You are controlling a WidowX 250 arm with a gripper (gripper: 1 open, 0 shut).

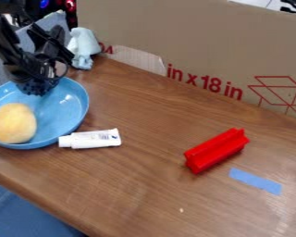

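My black gripper (37, 78) hangs at the upper left over the back part of a blue plate (67, 113). Its fingertips are dark and hard to make out, and nothing shows held between them. A pale yellow round object (14, 123) rests on the plate, in front of the gripper and apart from it. A white tube (89, 139) lies on the wooden table just right of the plate.
A red block (216, 150) lies at the right, near a strip of blue tape (254, 180). A cardboard wall (200, 46) runs along the back, with a pale cloth (84, 44) at its left end. The table's middle is clear.
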